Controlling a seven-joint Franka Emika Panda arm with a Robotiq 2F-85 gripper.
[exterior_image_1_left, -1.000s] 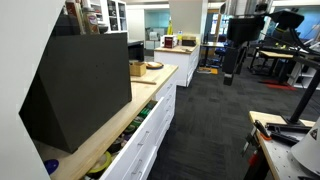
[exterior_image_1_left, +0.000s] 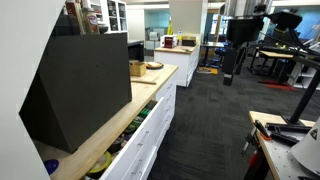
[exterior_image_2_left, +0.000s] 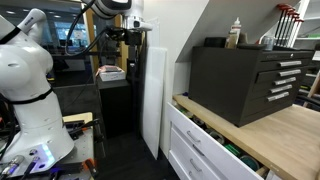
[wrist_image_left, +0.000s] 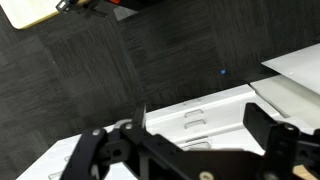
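My gripper hangs in the air above the dark carpet, its black fingers (wrist_image_left: 138, 116) spread wide apart with nothing between them. In exterior view 1 the gripper (exterior_image_1_left: 229, 78) is at the right, well clear of the counter. An open drawer (exterior_image_1_left: 128, 157) with assorted items inside runs along the counter's front. Exterior view 2 shows the same open drawer (exterior_image_2_left: 228, 151) below the wooden worktop (exterior_image_2_left: 265, 132). Beneath the gripper in the wrist view lie white drawer fronts (wrist_image_left: 200, 121) with metal handles.
A dark metal drawer cabinet (exterior_image_2_left: 245, 85) stands on the worktop, with bottles and tools on top. Farther along the counter sits a small wooden box (exterior_image_1_left: 137, 68). A small wooden table (exterior_image_1_left: 275, 121) is near the arm's base. Carpet (exterior_image_1_left: 195, 135) lies open between.
The arm and gripper have stayed in place in exterior view 1. The drawer and the things on the counter look the same.
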